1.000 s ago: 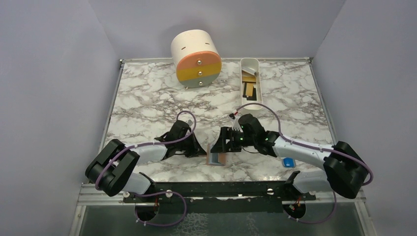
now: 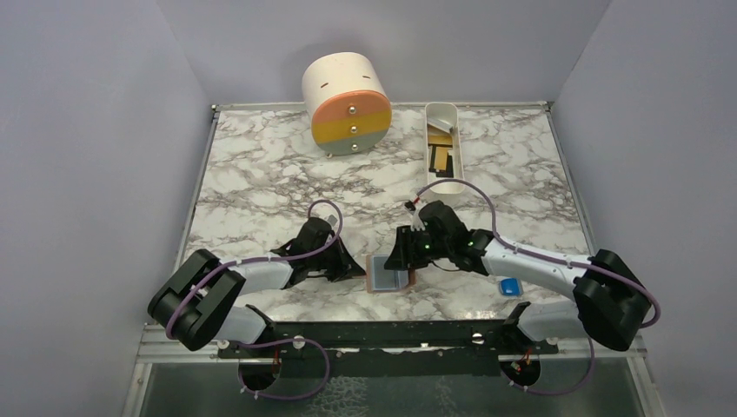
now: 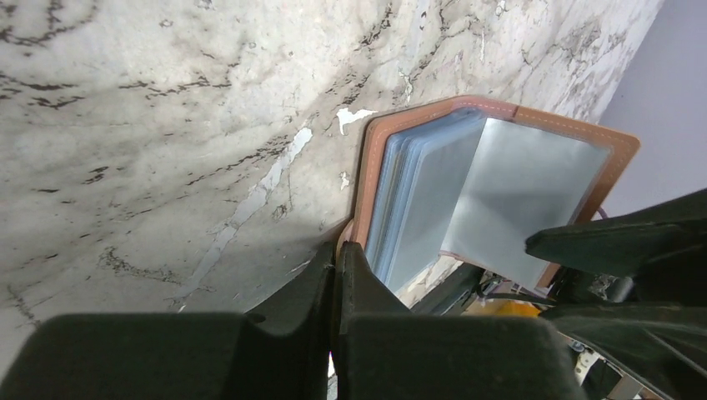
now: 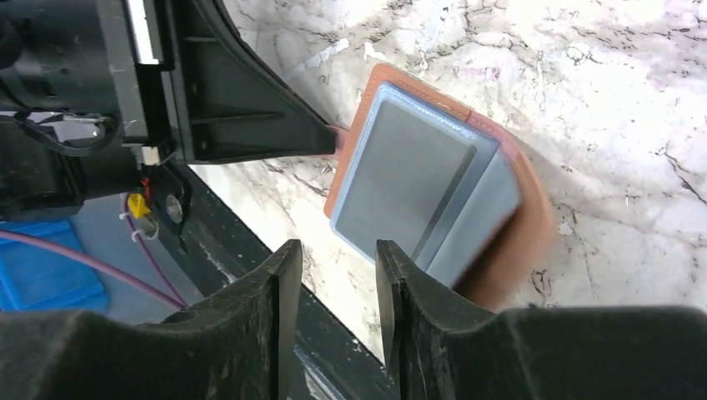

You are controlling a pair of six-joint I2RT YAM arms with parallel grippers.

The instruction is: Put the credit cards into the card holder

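Note:
The card holder [image 2: 387, 276], a tan booklet with clear bluish sleeves [image 4: 404, 175], lies open on the marble table at front centre. My left gripper is shut on its left edge. My right gripper hovers over the holder, its fingertips slightly apart; I cannot make out anything between them. In the left wrist view one sleeve stands turned over to the right of the stack.
A white tray [image 2: 443, 184] with cards stands at the back right. A striped drum with knobs [image 2: 343, 87] stands at the back centre. A small blue object [image 2: 510, 287] lies at front right. The left and middle table are clear.
My right gripper has moved slightly right since about a second ago, and more of the holder's sleeves now shows. My left gripper has barely moved.

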